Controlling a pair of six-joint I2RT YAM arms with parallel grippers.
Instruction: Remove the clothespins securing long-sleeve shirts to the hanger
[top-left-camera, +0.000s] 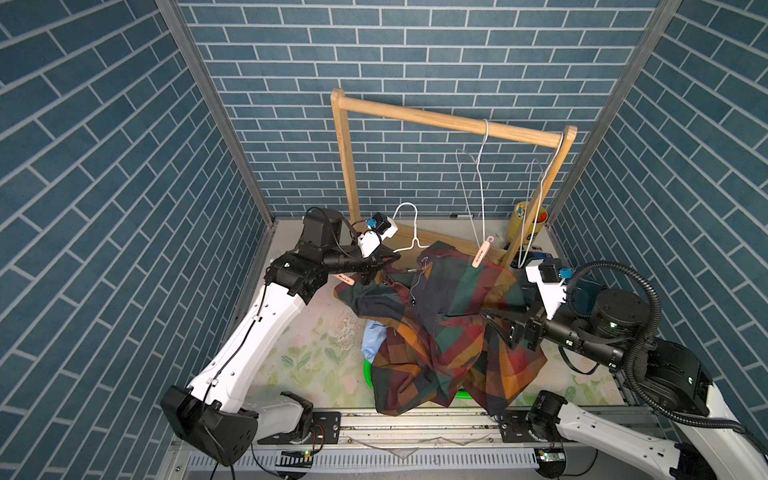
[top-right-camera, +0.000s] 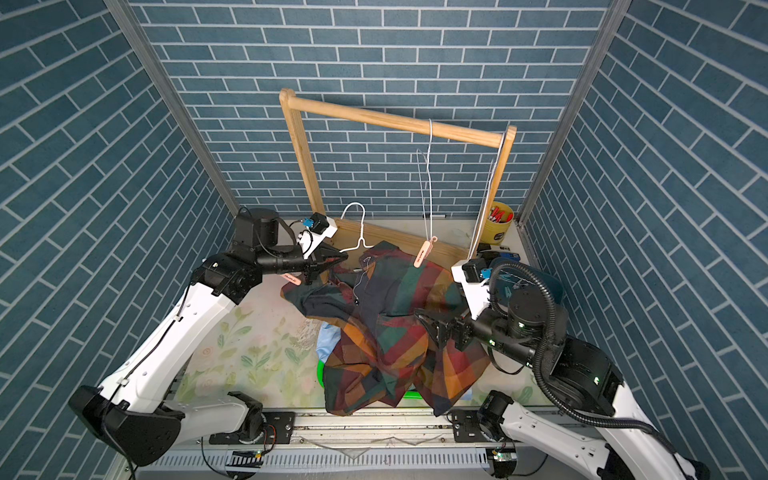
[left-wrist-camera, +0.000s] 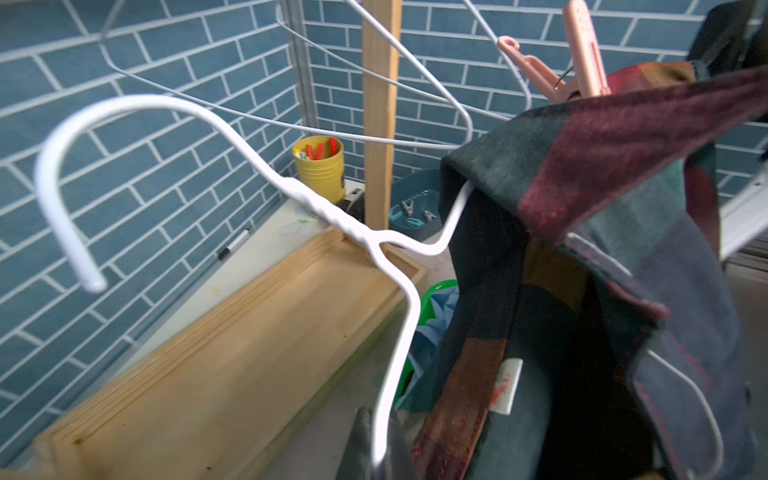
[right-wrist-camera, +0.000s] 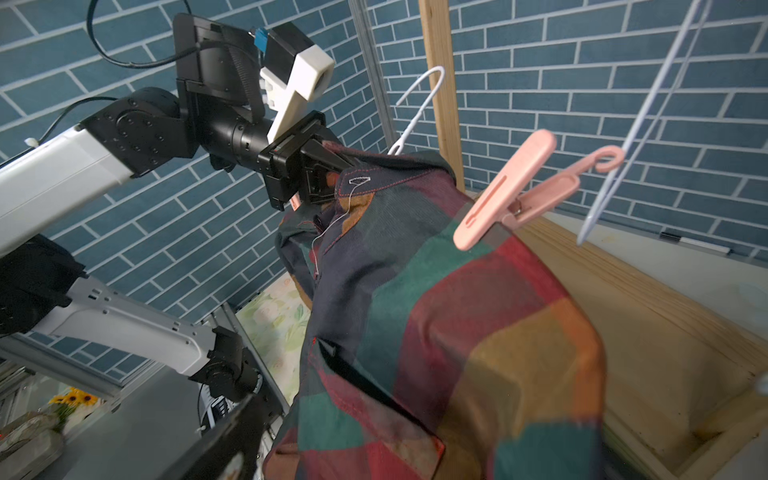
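My left gripper (top-left-camera: 387, 259) is shut on the white hanger (left-wrist-camera: 372, 238) below its neck; the hook points up, free of the rail. From that hanger hangs a plaid long-sleeved shirt (top-left-camera: 448, 320), dark green, maroon and orange. A pink clothespin (right-wrist-camera: 505, 190) stands on one shoulder, clipped to the cloth. Another pink clothespin (top-left-camera: 344, 278) shows at the opposite shoulder, partly behind the left gripper. My right gripper (top-left-camera: 497, 326) is open in front of the shirt, below the first clothespin, with no pin between its fingers. One right finger (right-wrist-camera: 228, 440) is blurred in its wrist view.
Two empty hangers hang on the wooden rack's rail (top-left-camera: 448, 120). A yellow can (left-wrist-camera: 321, 172) and a blue bin (left-wrist-camera: 417, 200) holding clothespins stand back right. A green basket (top-left-camera: 368, 374) with blue cloth lies under the shirt.
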